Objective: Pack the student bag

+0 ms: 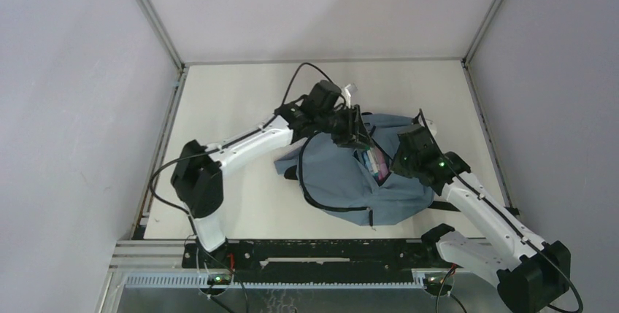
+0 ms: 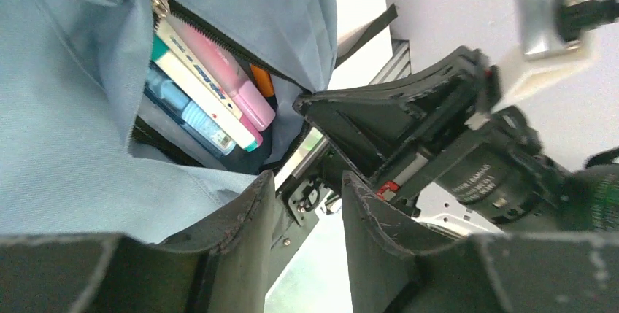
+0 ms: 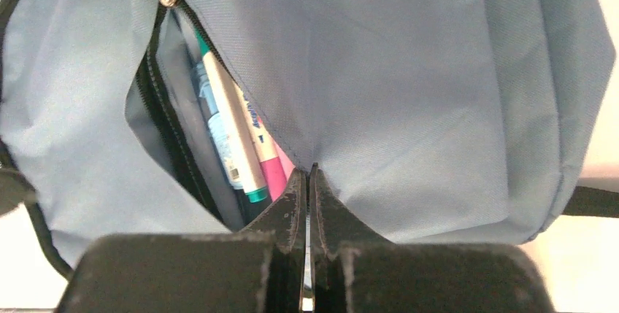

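Note:
A blue-grey student bag (image 1: 336,180) lies flat on the table with its zipped pocket gaping. Inside the pocket, the left wrist view shows a white marker with teal ends (image 2: 195,83), a pink highlighter (image 2: 232,72), a light blue pen (image 2: 191,112), a white and pink pen (image 2: 223,94) and an orange item (image 2: 261,79). My left gripper is open over the pocket, nothing between its fingers. At the pocket's edge, my right gripper is shut, with the edge cloth pinched at its tips.
A black strap (image 3: 593,202) sticks out from the bag's right side. The table (image 1: 226,101) is bare to the left and behind the bag. Both arms come close together over the pocket.

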